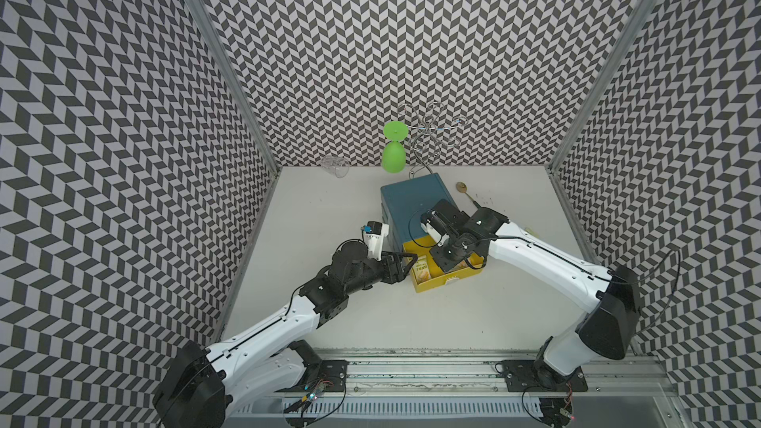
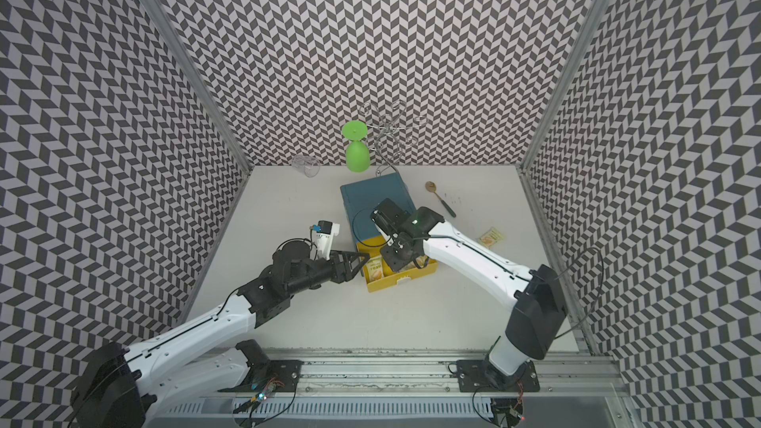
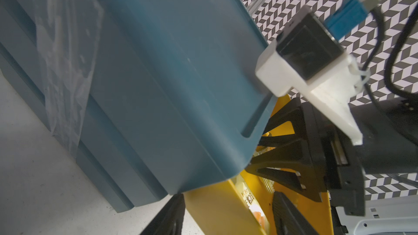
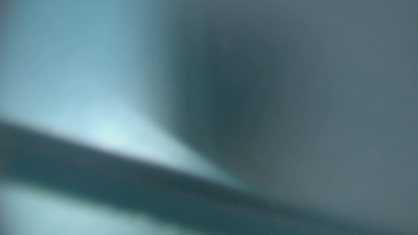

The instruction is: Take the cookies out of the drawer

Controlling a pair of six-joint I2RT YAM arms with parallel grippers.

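A yellow drawer (image 1: 434, 283) is pulled out of the teal cabinet (image 1: 408, 194). A cookie packet (image 1: 421, 268) lies at its left end, also partly visible in the left wrist view. My right gripper (image 1: 444, 253) is down inside the drawer, right of that packet; whether it holds anything is hidden, and its wrist view is a teal blur. My left gripper (image 1: 404, 265) is at the drawer's left corner. In the left wrist view its fingertips (image 3: 283, 217) stand apart at the drawer wall, with that wall between and below them.
A yellow packet (image 2: 490, 237) lies on the table at the right, a spoon (image 1: 461, 188) behind it. A green goblet hangs upside down on a wire rack and a clear glass (image 1: 335, 165) lies on its side at the back. The front and left of the table are mostly clear.
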